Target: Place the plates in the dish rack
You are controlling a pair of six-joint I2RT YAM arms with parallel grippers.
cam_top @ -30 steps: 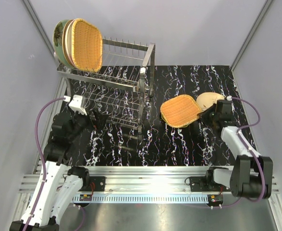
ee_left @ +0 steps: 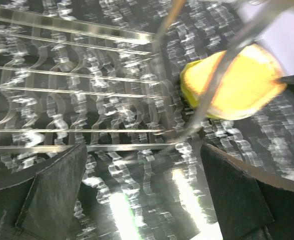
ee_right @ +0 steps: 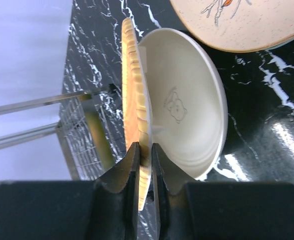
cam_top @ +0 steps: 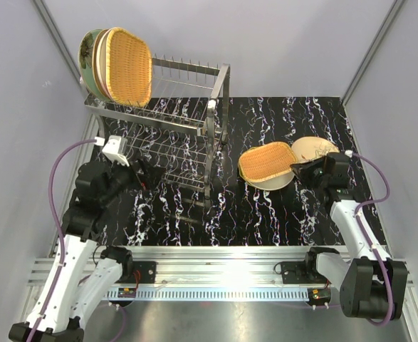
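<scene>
My right gripper is shut on the edge of an orange woven plate, which stands tilted up on its side. In the top view that plate lies partly over a white plate. The white plate carries a small line drawing. Behind them is a cream plate with an orange motif, also seen at the right. My left gripper is open and empty in front of the metal dish rack. On the rack's upper tier, several plates stand upright at the left, an orange woven one outermost.
The rack's lower tier looks empty. Clear black marbled tabletop lies between the rack and the plates. Grey walls close in the sides and back.
The orange plate has tilted and lifted a little, baring more of the white plate beneath. My right arm has shifted slightly right. My left arm has moved a little.
</scene>
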